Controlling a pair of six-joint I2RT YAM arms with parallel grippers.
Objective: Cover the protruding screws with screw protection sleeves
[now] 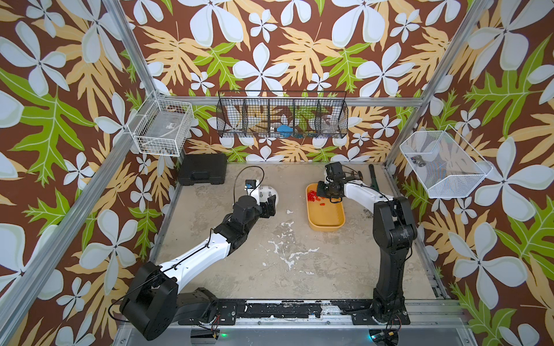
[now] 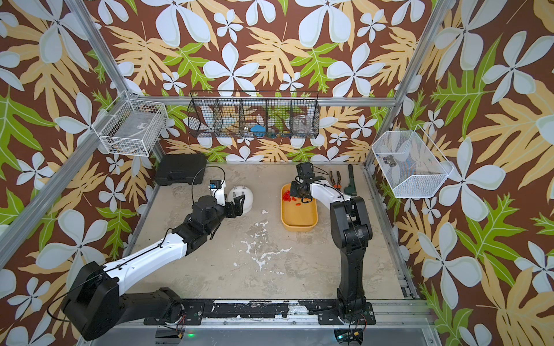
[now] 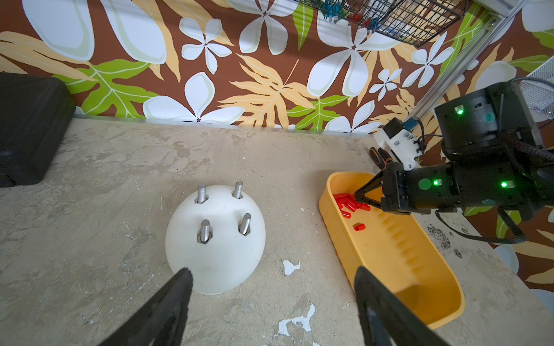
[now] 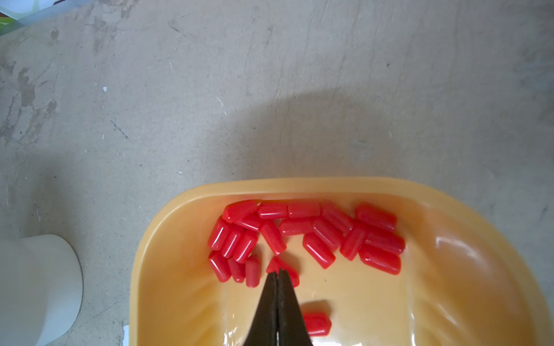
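Several red sleeves (image 4: 318,250) lie piled against the far end of the orange tray (image 4: 323,185). Over them my right gripper is shut, with nothing showing between its fingers; one red sleeve (image 4: 316,324) lies partly hidden behind its tips. A white dome (image 3: 214,262) on the table bears several bare metal screws, among them a front-left screw (image 3: 205,230) and a back-right screw (image 3: 237,189). My left gripper stands wide open and empty, its blurred fingers framing the near side of the dome and the tray's edge.
A black case (image 1: 202,169) sits at the back left. Hand tools, including a dark green one (image 2: 350,180), lie at the back right beyond the tray. Wire baskets (image 1: 281,117) hang on the walls. Bare table lies between dome and tray and in front.
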